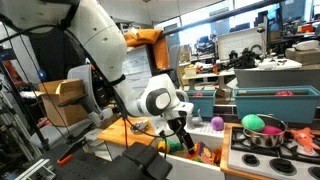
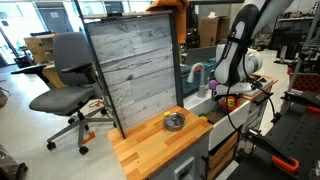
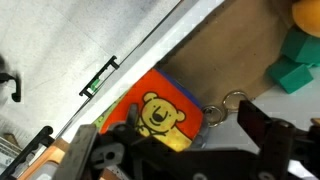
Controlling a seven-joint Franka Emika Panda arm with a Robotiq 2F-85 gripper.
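Observation:
An open drawer (image 2: pixel 187 165) holds several small items. Inside it, in the wrist view, lies a red and blue item with a yellow bear face (image 3: pixel 160 112), near the drawer's wall. My gripper is over the drawer with its fingers spread wide, one on each side of the bear item in that view, and nothing is visibly held. A pair of scissors (image 3: pixel 222 108) lies beside the bear item. Green blocks (image 3: pixel 293 62) and an orange round thing (image 3: pixel 308 14) sit in the drawer's upper right part. In exterior view 1, my arm (image 1: pixel 160 103) reaches down to the drawer.
A stove (image 1: pixel 268 163) stands to the right of the drawer, bearing a metal pot (image 1: pixel 262 136) with a green and a pink thing in it. Teal bins (image 1: pixel 278 106) stand behind. A metal pot (image 2: pixel 174 121) rests on the wooden counter (image 2: pixel 140 150).

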